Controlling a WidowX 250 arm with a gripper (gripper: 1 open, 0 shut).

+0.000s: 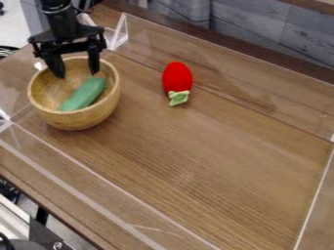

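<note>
A wooden bowl (74,119) sits at the left of the table with a green oblong object (84,94) lying in it. My black gripper (74,63) is over the bowl's far side, its fingers apart and pointing down, with nothing seen held between them. A red object with a green leafy end (178,80) lies to the right of the bowl, apart from it.
The wooden table (222,166) is clear across the right and front. Its left edge runs near the bowl. A brown wooden ledge runs along the back.
</note>
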